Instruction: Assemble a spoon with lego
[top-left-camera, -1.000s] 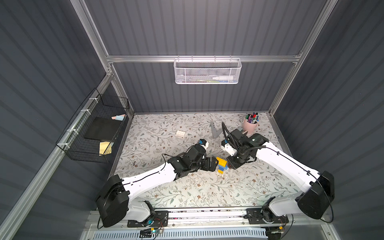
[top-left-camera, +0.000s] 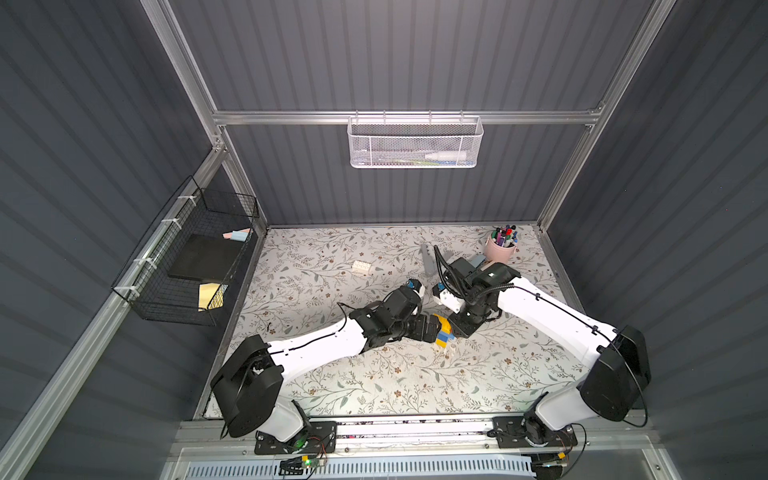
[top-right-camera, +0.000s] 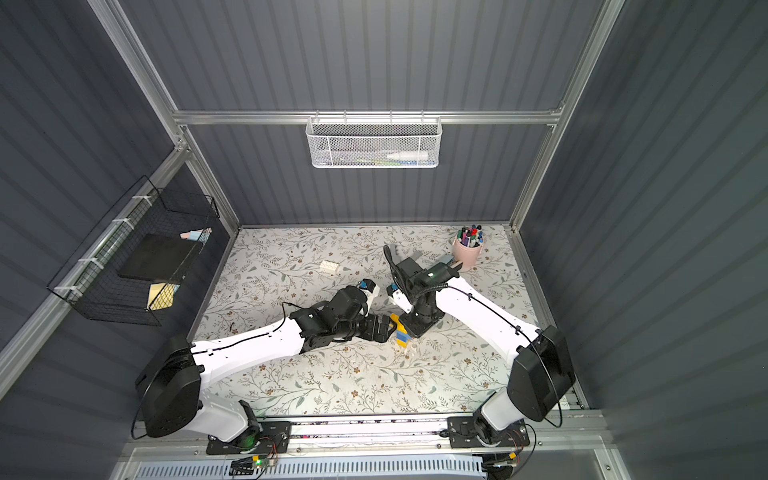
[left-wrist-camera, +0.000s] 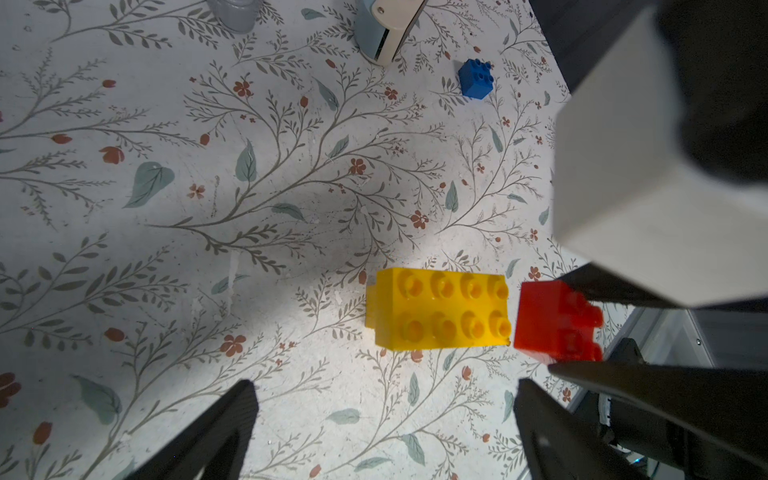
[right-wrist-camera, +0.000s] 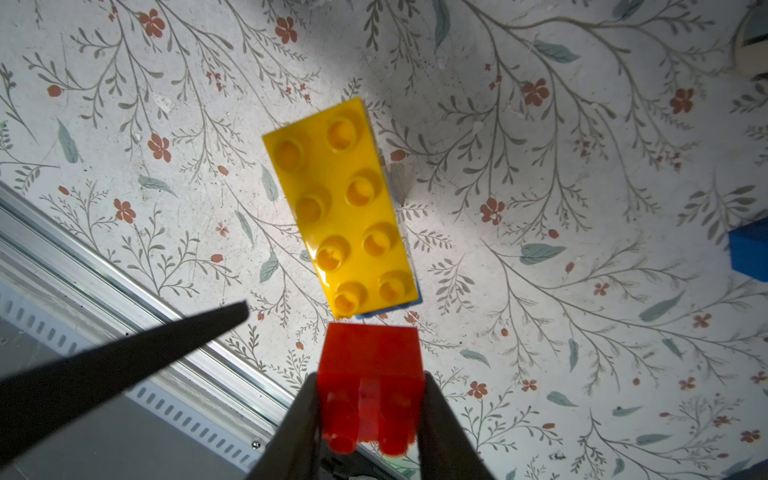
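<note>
A lego stack with a yellow top brick (left-wrist-camera: 444, 308) stands on the table between the two arms. Blue (right-wrist-camera: 392, 308) peeks out beneath the yellow in the right wrist view, and both top views show another yellow layer lower down. My right gripper is shut on a red brick (left-wrist-camera: 552, 324), close by the right end of the yellow brick; whether they touch I cannot tell. My left gripper stands open on the other side, its blurred fingers (left-wrist-camera: 220, 428) wide apart and empty. One dark left finger (right-wrist-camera: 216, 324) reaches beside the stack.
A single blue brick (left-wrist-camera: 476, 78) lies apart on the table. Further back are a white brick (top-left-camera: 361, 267), a grey object (top-left-camera: 429, 257) and a pink pen cup (top-left-camera: 500, 251). Bare table lies in front of the arms. The two grippers are very close together.
My left gripper has shifted a little to the right, closer to the stack. The right one has moved left, and the stack shows no clear movement.
</note>
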